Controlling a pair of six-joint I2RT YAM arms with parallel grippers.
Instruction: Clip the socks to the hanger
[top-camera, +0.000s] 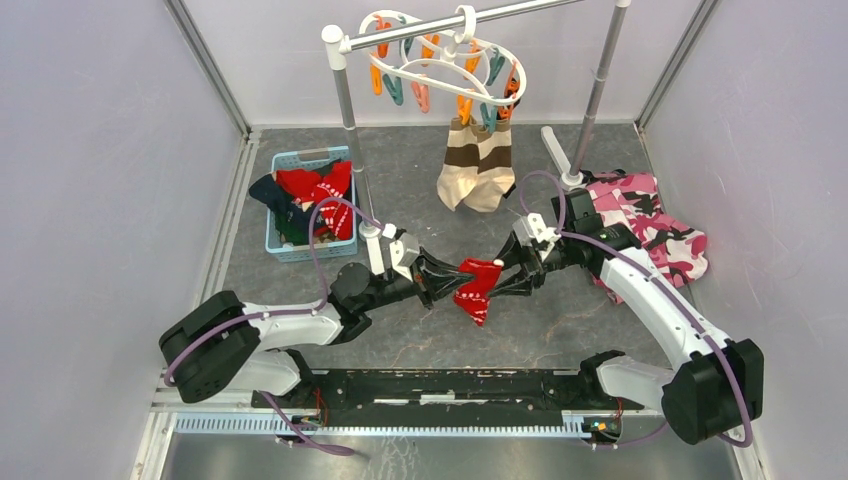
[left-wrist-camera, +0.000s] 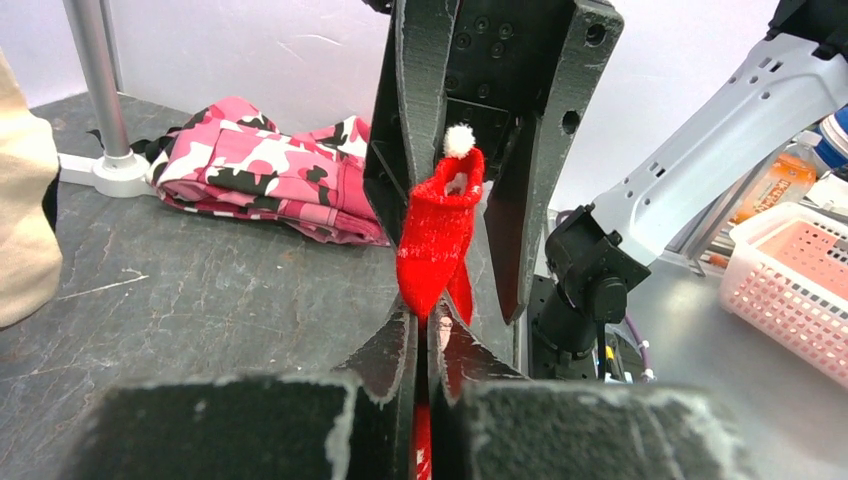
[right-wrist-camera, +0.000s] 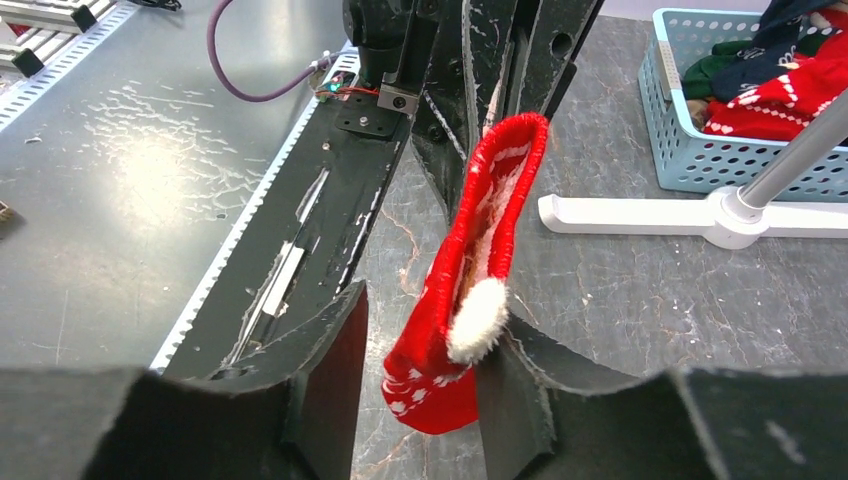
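Observation:
A red sock (top-camera: 474, 286) with white patterning and a white pompom hangs between my two arms. My left gripper is shut on the sock, pinching it below its opening. Around the sock's other side, my right gripper stands part open, its fingers apart; the white pompom (right-wrist-camera: 480, 318) rests close to one finger. The white hanger (top-camera: 440, 66) with orange, teal and pink clips hangs from the rail at the back. Beige and brown striped socks (top-camera: 478, 160) hang from its front right clips.
A blue basket (top-camera: 290, 254) holding more socks stands at the left, beside the rack's left post (top-camera: 358, 165). Pink camouflage cloth (top-camera: 660, 230) lies on the floor at the right. Grey floor (top-camera: 420, 345) is clear around the arms.

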